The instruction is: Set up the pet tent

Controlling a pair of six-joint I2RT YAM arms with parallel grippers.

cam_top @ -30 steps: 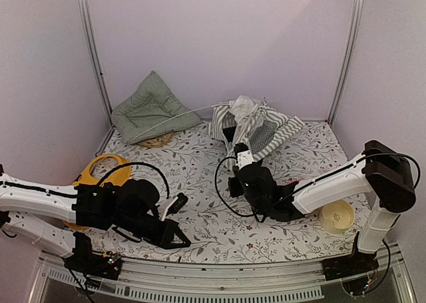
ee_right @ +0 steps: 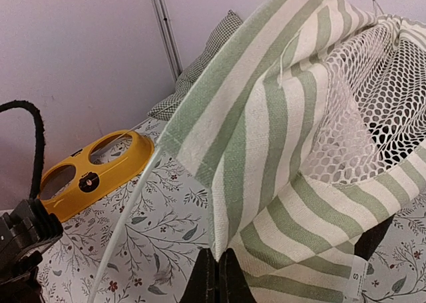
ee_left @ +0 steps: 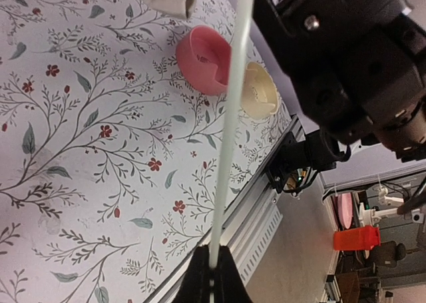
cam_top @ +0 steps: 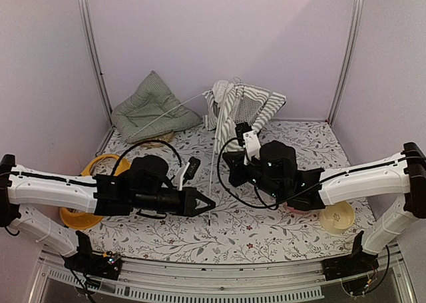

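The pet tent's green-and-white striped fabric (ee_right: 246,156), with a dark mesh panel (ee_right: 373,90), hangs loosely at the back, right of centre, in the top view. My right gripper is shut on a low edge of the striped fabric. A thin white pole (ee_left: 229,136) runs down from the tent, and its lower end sits between the fingertips of my left gripper, which is shut on it. From above, the left gripper (cam_top: 213,204) is at the front middle, the pole rising away from it. Another pole stretch (cam_top: 174,108) slants left from the tent.
A green checked cushion (cam_top: 153,106) leans at the back left. Beside the left arm lies a yellow frame (ee_right: 100,166) with holes. Pink (ee_left: 203,60) and cream (ee_left: 259,93) bowls sit front right. The patterned floor at front centre is clear.
My left gripper has moved right and away from the front edge, with the pole at its tip. The right gripper has shifted slightly; the tent has been drawn left and stretched taller.
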